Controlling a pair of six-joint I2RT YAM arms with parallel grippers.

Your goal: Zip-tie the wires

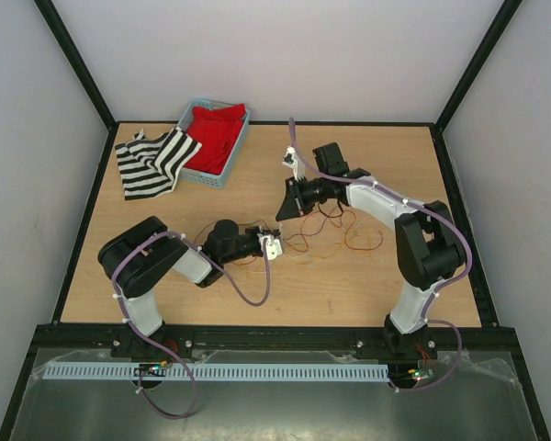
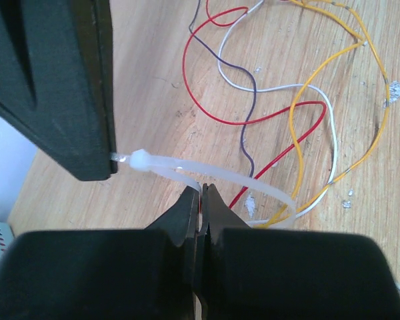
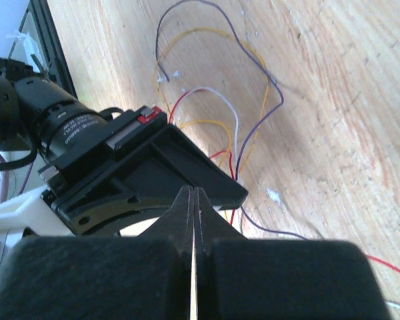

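Note:
A translucent white zip tie (image 2: 220, 172) forms a loop, its small head (image 2: 140, 160) at the left in the left wrist view. The loop's far end curves around the bundled wires (image 2: 280, 217). My left gripper is shut, and the loop's lower strand runs in between its fingertips. At the strap's tail, just beyond the head, my right gripper (image 1: 278, 219) is shut on the tip. In the right wrist view the right gripper covers the tie, and the left gripper lies behind its tips.
Red, white, yellow and purple wires spread loosely over the wooden table (image 1: 193, 299). Toward the back left stand a blue basket (image 1: 214, 179) with red cloth and a striped cloth (image 1: 153, 165). The front of the table is clear.

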